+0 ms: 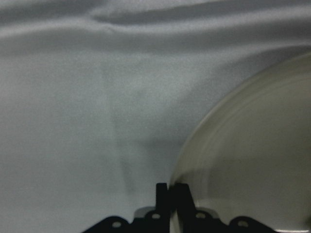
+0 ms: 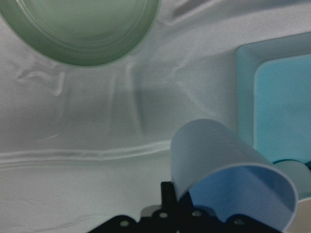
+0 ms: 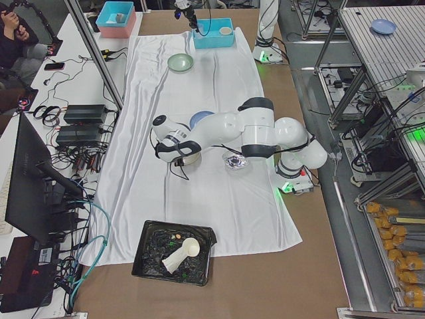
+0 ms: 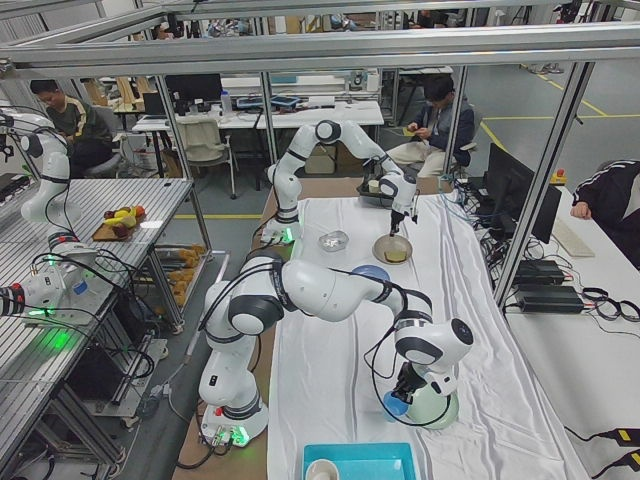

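My left gripper is over a pale round dish point(image 1: 252, 145) on the white cloth, its fingers close together at the rim; I cannot tell whether they pinch it. The right camera view shows yellowish contents point(image 4: 396, 255) in a dish. My right gripper is shut on a light blue cup point(image 2: 214, 145), held tilted near a green plate point(image 2: 82, 24) and a light blue tray point(image 2: 245, 92), which holds one pale cup.
A blue plate point(image 3: 201, 117) and a crumpled foil item point(image 3: 236, 161) lie near the pale dish. A black tray point(image 3: 153, 259) with a white scoop sits at the cloth's end. Much cloth is bare.
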